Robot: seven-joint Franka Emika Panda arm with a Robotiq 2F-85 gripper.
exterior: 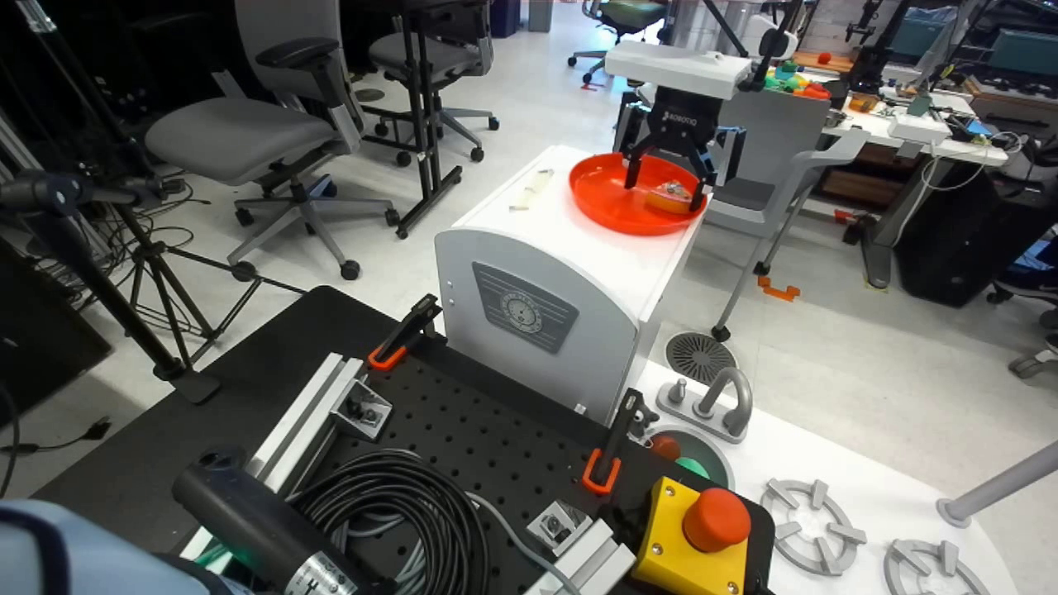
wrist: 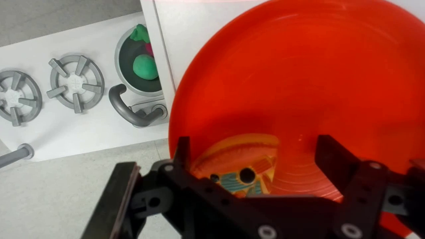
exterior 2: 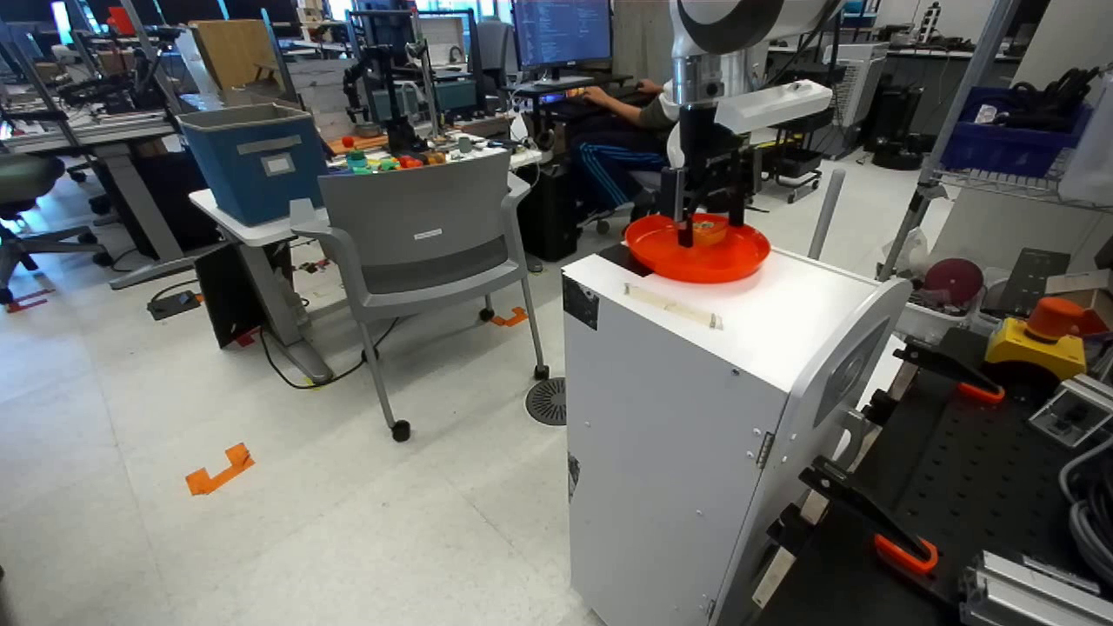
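Observation:
A toy pizza slice (wrist: pixel 239 163) with an orange crust lies on the red plate (wrist: pixel 302 79), toward its edge. My gripper is open over the plate, one finger near the crust side and the other well off to the right of the slice. In exterior view 1 the fingers (exterior: pixel 631 170) reach down to the plate's inside, the slice (exterior: pixel 669 198) between them. Exterior view 2 has the plate (exterior 2: pixel 720 263) on the white cabinet top, with the gripper (exterior 2: pixel 711 226) above it. The slice's lower part is hidden by the gripper in the wrist view.
The white cabinet top (exterior: pixel 550 238) holds a strip of tape (exterior: pixel 532 188). Beside and below it are a toy sink (wrist: pixel 133 83) with green items, a faucet (wrist: pixel 137 115) and two stove burners (wrist: pixel 75 84). A grey chair (exterior 2: pixel 428 235) stands behind the cabinet.

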